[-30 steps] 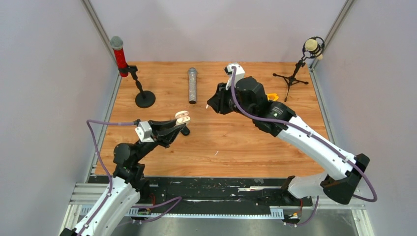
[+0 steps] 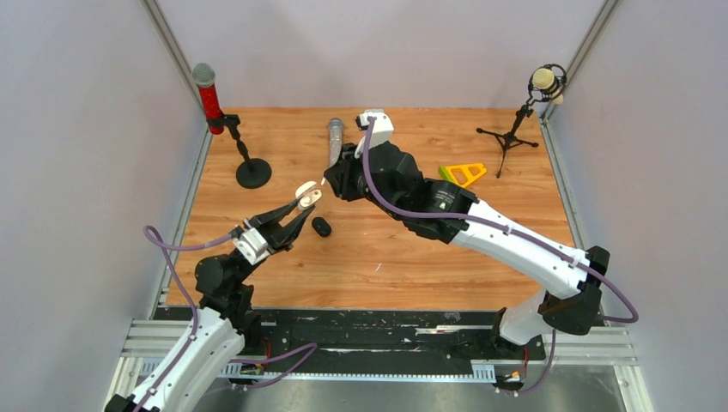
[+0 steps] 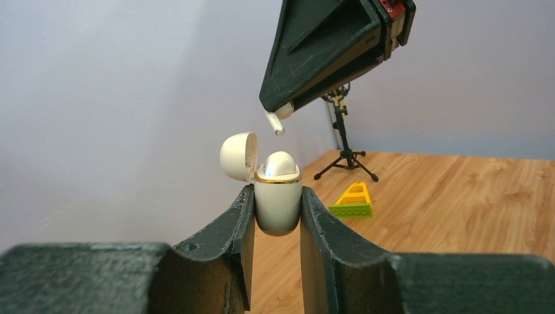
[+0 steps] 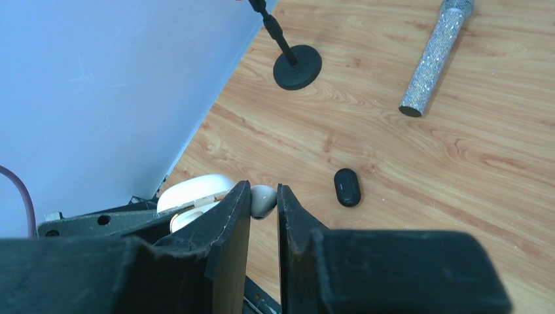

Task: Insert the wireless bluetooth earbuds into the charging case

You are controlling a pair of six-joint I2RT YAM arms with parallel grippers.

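Note:
The white charging case (image 3: 277, 206), lid open, is clamped in my left gripper (image 2: 305, 209), one earbud (image 3: 280, 163) seated in it. Above and just beyond it, my right gripper is shut on the other white earbud, its stem pointing toward the case in the left wrist view. In the top view that earbud is mostly hidden by the right gripper, close to the case's upper right.
A black oval object (image 2: 322, 227) lies on the table below the grippers. A glittery microphone (image 2: 335, 142) lies at the back, a mic stand (image 2: 254, 172) stands left, a tripod (image 2: 506, 137) and yellow triangle (image 2: 464, 173) sit right.
My right gripper has moved left toward the case with the earbud. My left gripper has turned and shifted slightly left with the case, now angled upward toward the right one.

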